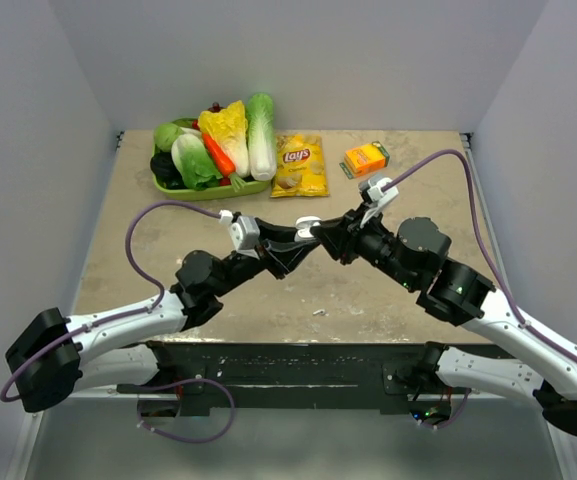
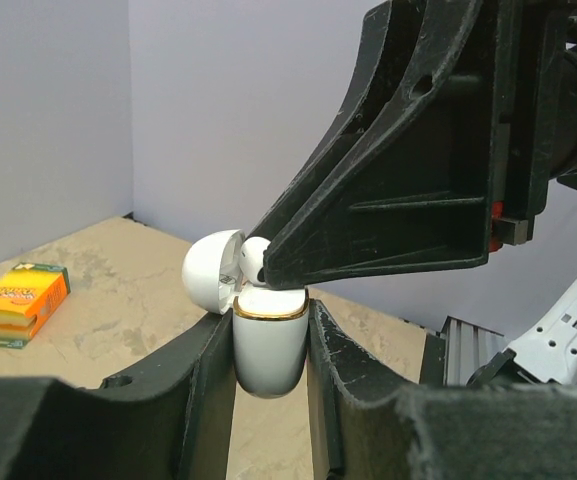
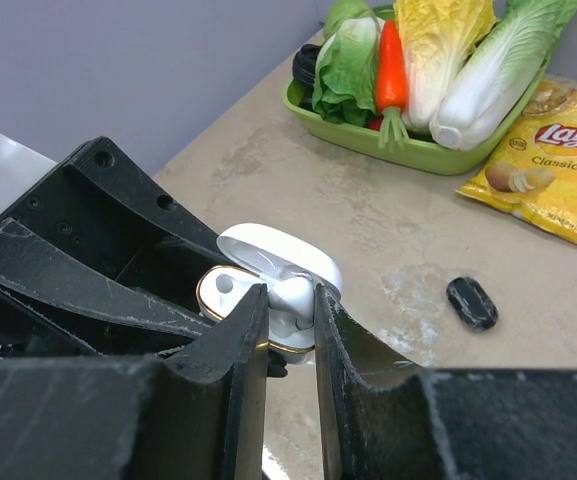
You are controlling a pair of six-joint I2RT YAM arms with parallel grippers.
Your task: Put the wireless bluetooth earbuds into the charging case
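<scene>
My left gripper is shut on the white charging case [image 2: 270, 348], whose lid [image 2: 208, 270] stands open. My right gripper is shut on a white earbud [image 3: 290, 295] held right at the open case, over one of its slots; whether it is seated I cannot tell. The other slot, at the case's left end in the right wrist view, shows white inside. In the top view both grippers meet at the case above the middle of the table.
A green basket of vegetables [image 1: 176, 188], a chips bag [image 1: 298, 165] and an orange box [image 1: 366, 157] stand at the back. A small black object [image 3: 471, 302] lies on the table [image 1: 128, 260]. The front middle is mostly clear.
</scene>
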